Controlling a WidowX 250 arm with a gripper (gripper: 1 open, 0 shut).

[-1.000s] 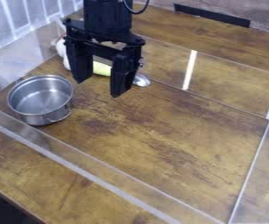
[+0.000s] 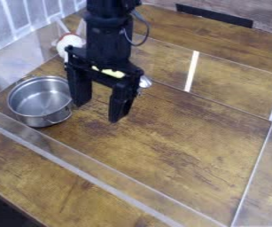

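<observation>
My black gripper hangs over the wooden table, right of a steel bowl, with its fingers open and pointing down. Behind it, partly hidden by the arm, are a pale yellow-green item, a white object and a small light item. I see nothing held between the fingers.
The wooden table is clear in the middle and right. Transparent low walls edge the work area, and a white slatted structure stands at the back left.
The gripper has come lower and toward the front, and its body has turned slightly. The bowl has stayed where it was.
</observation>
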